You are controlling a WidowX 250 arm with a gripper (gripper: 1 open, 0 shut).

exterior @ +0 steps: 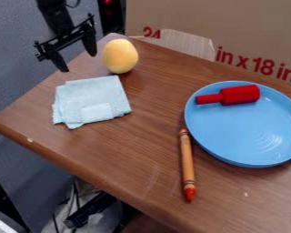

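The black gripper (pixel 75 55) hangs at the top left, above and beyond the far-left edge of the wooden table (pixel 124 164). Its fingers appear spread, with nothing visible between them. A yellow egg-shaped object (pixel 120 55) sits near it at the back. A folded pale blue cloth (pixel 90 100) lies on the left of the table. A light blue plate (pixel 245 136) on the right holds a red cylinder with a narrow handle (pixel 236 95). An orange crayon (pixel 187 166) lies left of the plate.
A large cardboard panel (pixel 221 32) stands along the back of the table. The middle of the table between cloth and plate is clear, as is the front-left area.
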